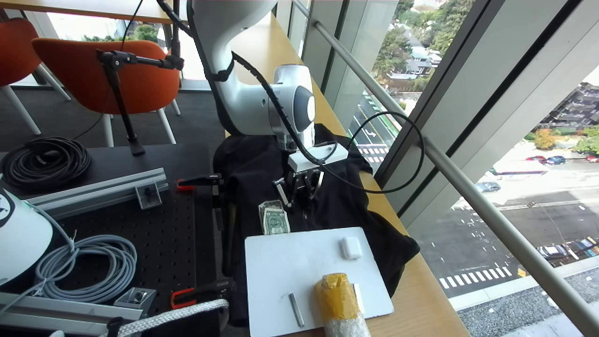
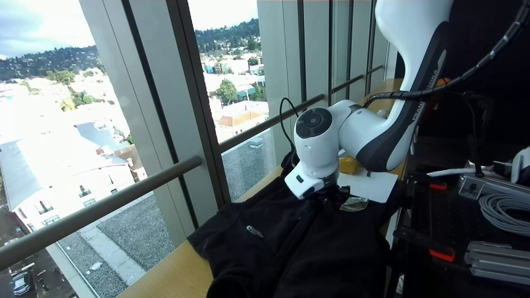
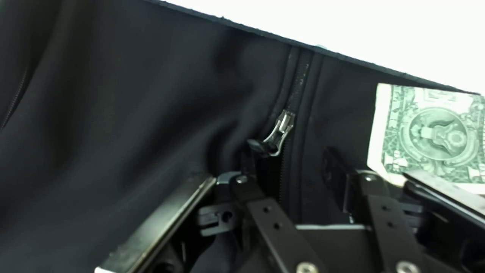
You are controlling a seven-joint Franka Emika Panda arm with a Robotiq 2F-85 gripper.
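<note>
A black zip-up jacket [image 3: 136, 113] is spread under my gripper. On its zipper, in the wrist view, the silver zipper slider [image 3: 284, 123] has a pull tab [image 3: 260, 145] slanting down to the left. My fingers [image 3: 338, 168] stand open on either side of the zipper line, with the pull tab closest to the left one; whether they touch is unclear. In exterior view 1 the gripper [image 1: 303, 194] hangs low over the cloth and the zipper cannot be made out. A dollar bill [image 3: 434, 132] lies on the jacket, right of the gripper in the wrist view.
Past the jacket's edge is a white board [image 1: 269, 281] bearing a white case [image 1: 351, 247], a grey stick [image 1: 296, 310] and a yellow-wrapped roll [image 1: 338, 295]. Clamps [image 1: 199, 181] stand at the jacket's left side. A railing [image 1: 449, 163] runs along the window.
</note>
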